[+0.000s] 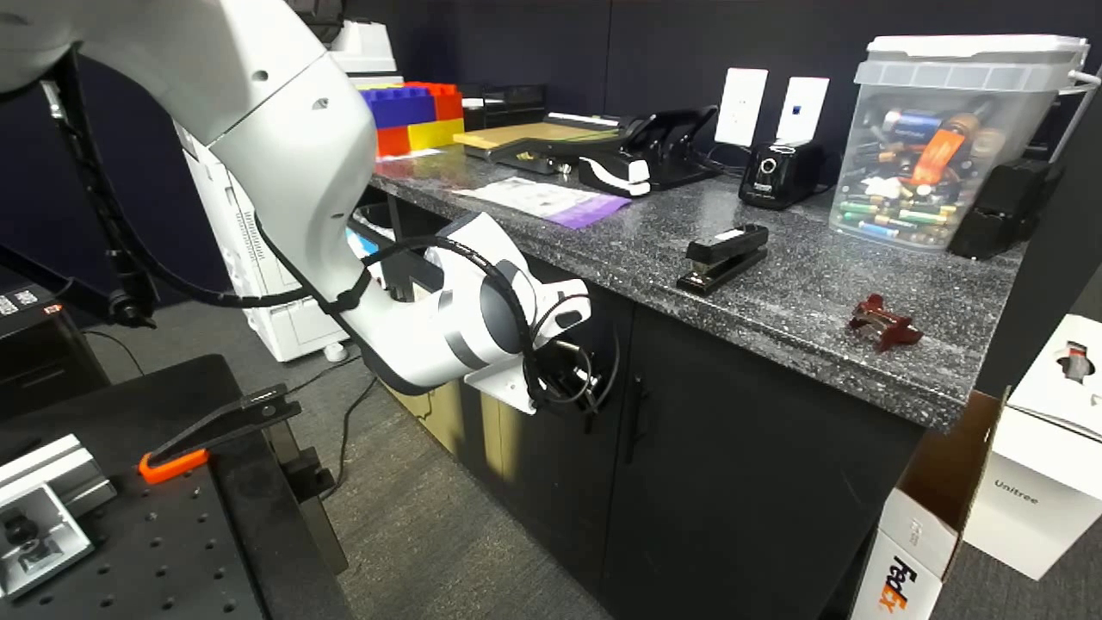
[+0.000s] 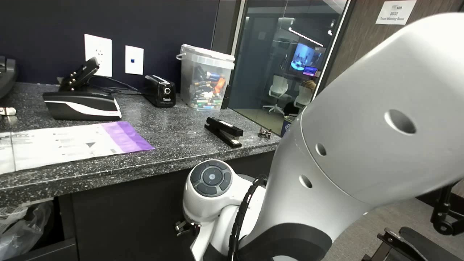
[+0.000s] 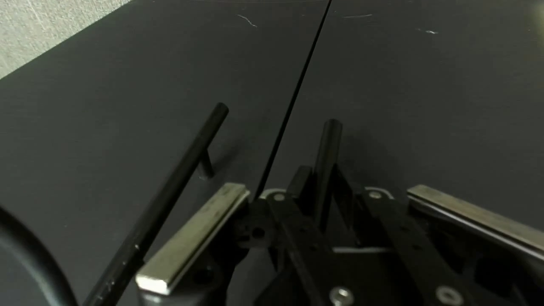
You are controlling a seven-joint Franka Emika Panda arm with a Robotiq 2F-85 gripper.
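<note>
Low in the wrist view, my gripper is closed around a black vertical bar handle (image 3: 330, 140), whose upper end sticks out past the fingers. That handle belongs to the dark cabinet door (image 3: 433, 102) right of the seam. To the left, a second bar handle (image 3: 178, 178) on the neighbouring door (image 3: 127, 92) stands free of the fingers. In exterior view 1 the gripper (image 1: 578, 377) is at the cabinet front under the counter, partly covered by cables. Whether the held door stands slightly ajar, I cannot tell.
The stone counter (image 1: 651, 253) overhangs the cabinet and carries a stapler (image 1: 725, 258), a red clip-like object (image 1: 884, 322) and a clear bucket (image 1: 945, 150). A black workbench (image 1: 134, 517) stands front left, with open floor (image 1: 434, 548) between it and the cabinet.
</note>
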